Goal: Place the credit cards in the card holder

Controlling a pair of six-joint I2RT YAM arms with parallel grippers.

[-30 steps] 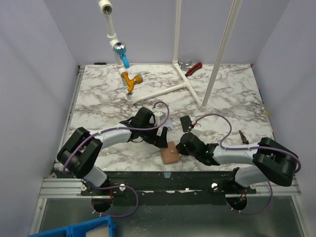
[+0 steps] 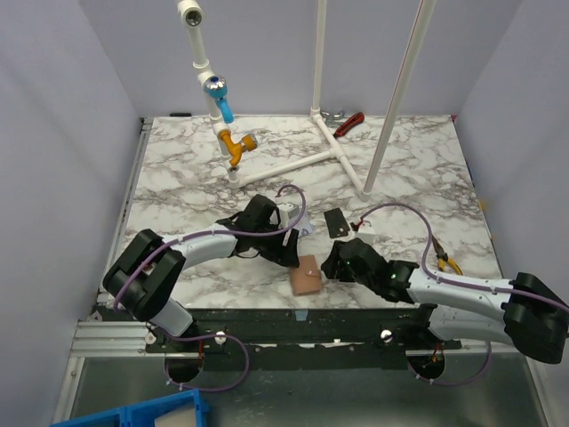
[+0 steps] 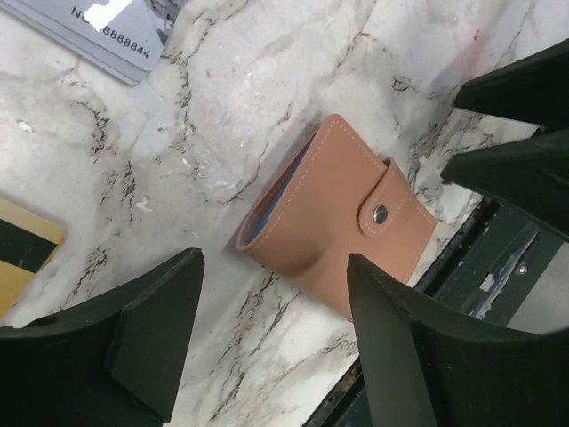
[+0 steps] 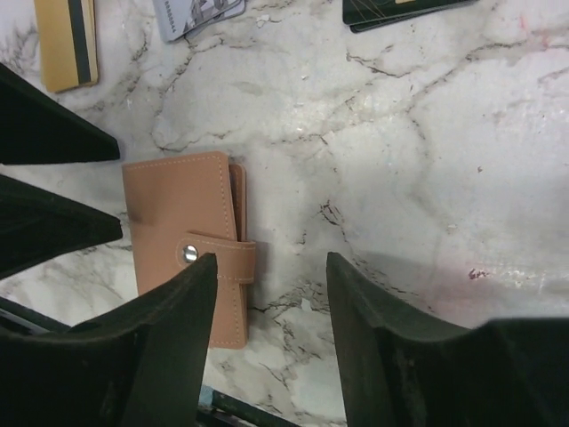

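Observation:
A tan leather card holder (image 2: 306, 276) lies near the front edge, its snap strap and blue inside edge visible in the left wrist view (image 3: 329, 213). My left gripper is open above it, nothing between its fingers. My right gripper is open at the holder's right side, also empty. Silver cards (image 3: 98, 36) lie behind the holder, a gold card (image 4: 67, 44) to the back left, and a dark card (image 2: 339, 222) at the back right.
A white pipe frame (image 2: 286, 167) with an orange tap (image 2: 235, 148) stands behind. Pliers (image 2: 449, 262) lie at the right, a blue bin (image 2: 151, 414) below the front edge. The table's left and back areas are largely clear.
The right arm's rear part has shifted toward the right and down, uncovering more of the pliers. The left arm and the holder look almost unchanged.

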